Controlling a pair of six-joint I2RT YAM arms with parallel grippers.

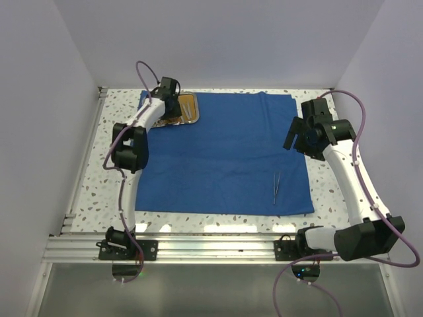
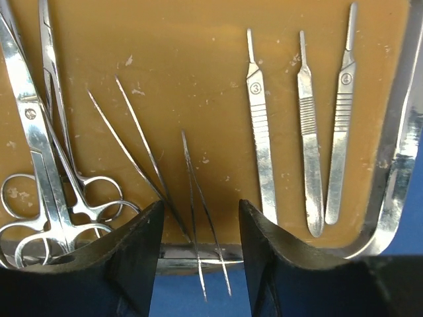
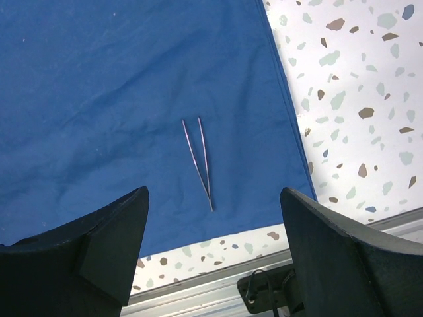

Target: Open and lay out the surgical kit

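The steel tray (image 1: pixel 192 119) with its yellow-brown mat sits at the back left of the blue cloth (image 1: pixel 218 158). In the left wrist view it holds scissors (image 2: pixel 49 191), scalpel handles (image 2: pixel 261 139) and tweezers (image 2: pixel 152 165). My left gripper is low over the tray, part open, its fingers either side of the tweezers' closed-end area; I cannot tell that it grips them. My right gripper stands open above the cloth's right side. One pair of tweezers (image 3: pixel 205 165) lies alone on the cloth's front right.
Speckled table (image 1: pixel 92 185) shows round the cloth, with grey walls at back and sides and metal rails along the front. The middle of the cloth is bare.
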